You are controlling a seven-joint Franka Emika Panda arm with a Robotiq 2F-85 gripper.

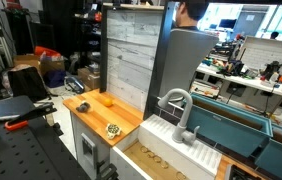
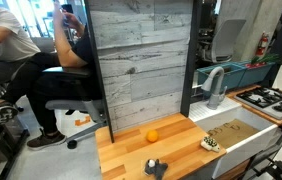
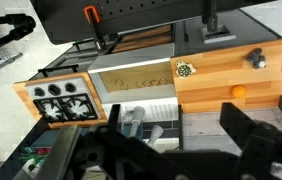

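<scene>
My gripper stands open at the bottom of the wrist view, its dark fingers wide apart with nothing between them. It is above the toy-like kitchen counter, and how high cannot be told. On the wooden counter [image 2: 181,140] lie a round orange thing [image 2: 152,135], a pale patterned piece [image 2: 210,144] and a grey, knobbed thing [image 2: 156,168]. From above, the orange thing [image 3: 238,91], the patterned piece [image 3: 185,69] and the grey thing [image 3: 256,58] show apart from one another, right of the sink.
Beside the counter is a white sink basin [image 1: 159,163] with a tall grey faucet [image 1: 184,115]. A stove top [image 2: 266,101] lies past it. A whitewashed plank wall [image 2: 146,70] rises behind the counter. Bare wood lies between the small things.
</scene>
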